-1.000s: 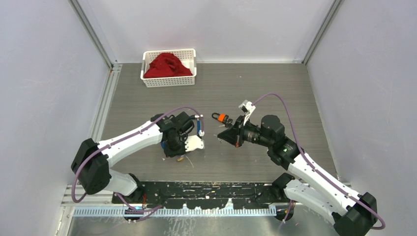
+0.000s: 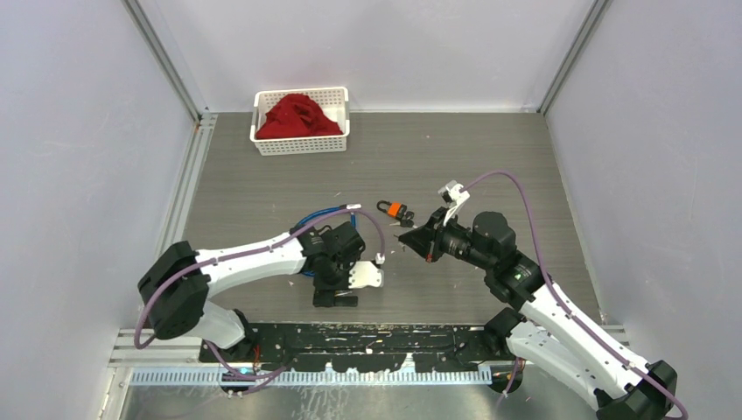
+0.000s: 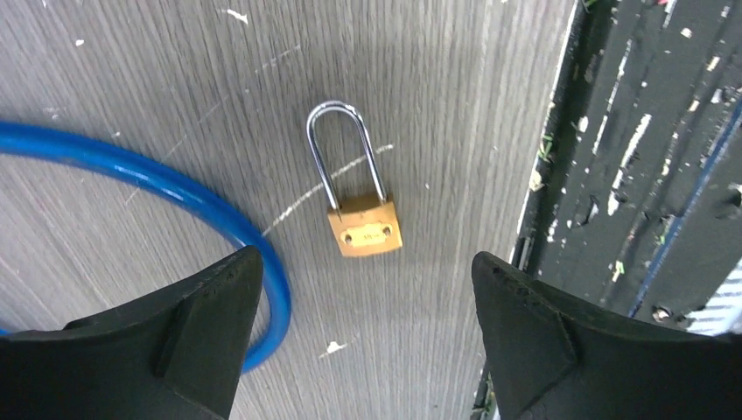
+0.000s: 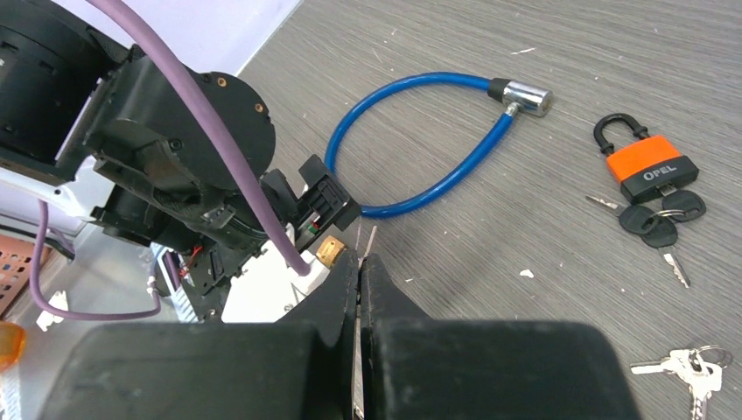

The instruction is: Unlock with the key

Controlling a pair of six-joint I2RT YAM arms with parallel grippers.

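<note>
A small brass padlock [image 3: 365, 226] with a long silver shackle lies on the table, between the open fingers of my left gripper in the left wrist view; from above that gripper [image 2: 335, 297] hides most of it. My right gripper is shut on a thin metal piece, likely a key, whose tip [image 4: 372, 238] shows above the fingers. An orange-black OPEL padlock [image 4: 649, 164] lies with black-headed keys [image 4: 654, 229]. A silver key bunch [image 4: 699, 373] lies at the lower right of the right wrist view.
A blue cable lock [image 4: 451, 178] lies looped beside the brass padlock. A white basket [image 2: 269, 148] with red cloth stands at the back. The dark front edge of the table [image 2: 411, 337] is close below the left gripper. The table's right and back areas are otherwise clear.
My left gripper has moved right and toward the front, over the brass padlock, which now is mostly hidden from above. My right gripper has shifted slightly to the right.
</note>
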